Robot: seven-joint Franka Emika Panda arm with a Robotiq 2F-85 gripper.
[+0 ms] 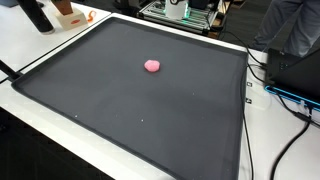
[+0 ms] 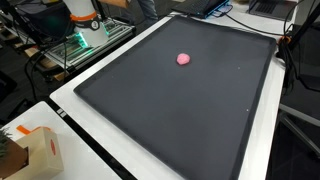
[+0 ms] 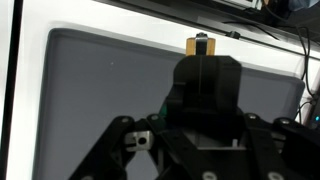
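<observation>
A small pink lump (image 1: 152, 66) lies alone on the dark grey mat, toward its far side. The second exterior view shows the same pink lump (image 2: 183, 59) near the mat's upper edge. In the wrist view, my gripper is shut on a small tan block (image 3: 191, 46), whose edges show on both sides of the dark fingertips. Much of that block is hidden by the fingers. The pink lump does not appear in the wrist view, and neither exterior view shows the gripper.
The dark mat (image 1: 130, 105) with its raised rim is otherwise bare, on a white table (image 1: 60, 125). Part of the white arm (image 2: 88, 30) stands beyond the edge. Cables and a black device (image 1: 295, 75) lie at the right; a wooden item (image 2: 35, 155) sits in one corner.
</observation>
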